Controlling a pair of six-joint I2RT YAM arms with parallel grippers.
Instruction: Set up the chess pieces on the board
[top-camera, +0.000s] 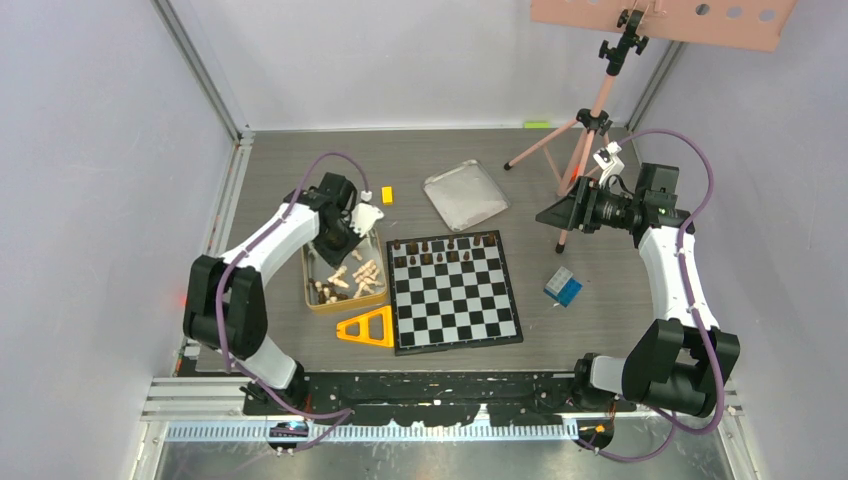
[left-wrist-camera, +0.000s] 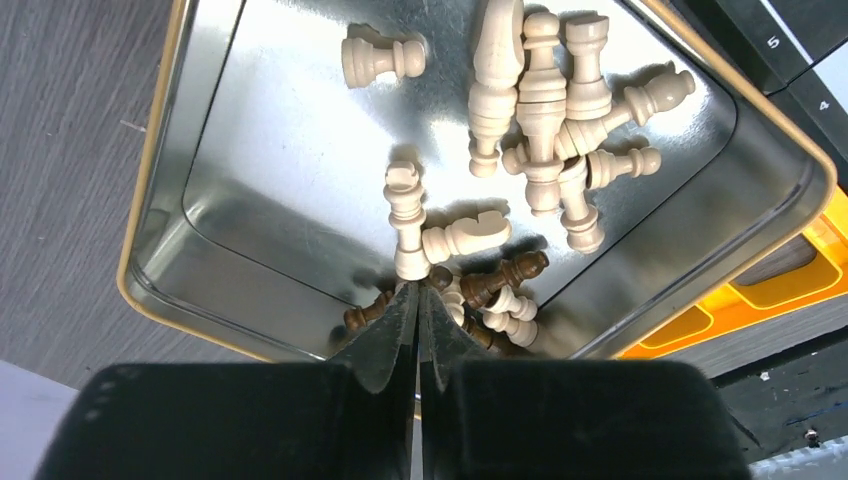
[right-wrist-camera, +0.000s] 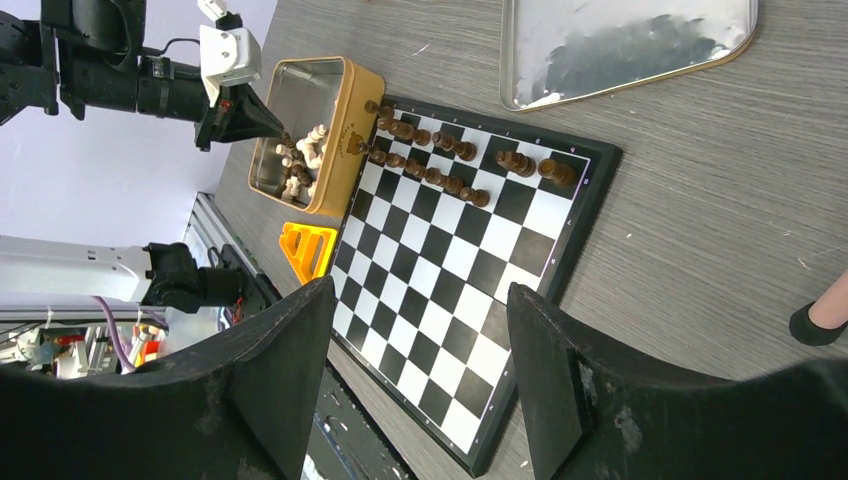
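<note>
My left gripper is shut with nothing seen between its fingers, over the metal tin (top-camera: 345, 304), which holds loose white pieces (left-wrist-camera: 538, 110) and several brown ones (left-wrist-camera: 505, 278), some partly hidden by the fingers. Right of the tin in the top view lies the chessboard (top-camera: 450, 300), with brown pieces (right-wrist-camera: 558, 172) standing in rows along its far side and empty squares toward the front. My right gripper is open in the air to the board's right, nothing between its fingers.
An empty tray (top-camera: 466, 194) lies behind the board, a yellow block (top-camera: 387, 194) to its left. A yellow triangular frame (top-camera: 350, 331) lies front left of the board. A blue box (top-camera: 563, 290) and a tripod (top-camera: 585, 150) occupy the right side.
</note>
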